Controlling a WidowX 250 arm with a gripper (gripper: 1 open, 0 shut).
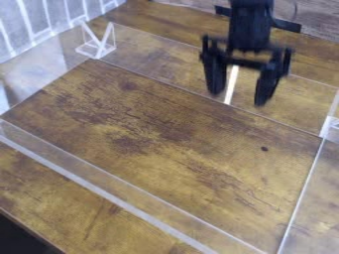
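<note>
My black gripper (243, 87) hangs over the back part of a wooden work area, blurred in this view, its two fingers apart with nothing visible between them. Behind it a pale vertical strip (232, 79) shows at the back edge. The wooden surface (146, 149) below is bare.
Clear plastic walls (113, 193) border the work area. A white bracket (98, 44) sits at the back left, and a grey brick-patterned wall with white lines (34, 25) lies beyond it. The middle and front of the board are free.
</note>
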